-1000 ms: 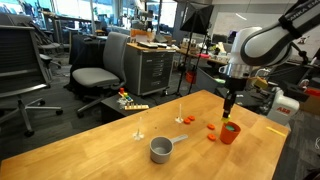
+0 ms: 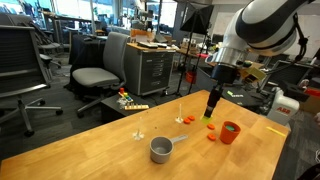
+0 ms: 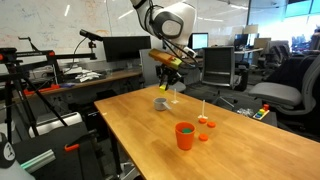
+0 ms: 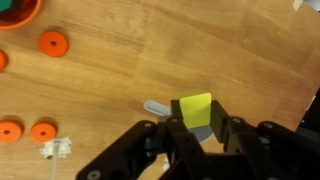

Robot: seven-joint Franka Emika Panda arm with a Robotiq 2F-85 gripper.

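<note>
My gripper is shut on a small yellow-green block (image 4: 195,109), held well clear of the table. The block (image 2: 206,121) hangs below the fingers in exterior view 1. A grey metal mug with a long handle (image 2: 161,149) stands on the table. In exterior view 2 the block (image 3: 163,87) appears above the mug (image 3: 161,104). From the wrist, the mug's handle (image 4: 157,107) shows beside the block, while block and fingers cover much of the mug. A red cup (image 2: 229,133) with something green inside stands apart, to the right in exterior view 1.
Several orange discs (image 4: 53,43) lie flat near the red cup. Two thin white upright sticks (image 2: 180,112) stand on the table, one with its base (image 4: 56,148) visible from the wrist. The table's left side in exterior view 1 (image 2: 75,150) is bare.
The gripper has travelled left in exterior view 1, away from above the red cup, carrying the yellow-green block. Mug, cup and discs look unmoved.
</note>
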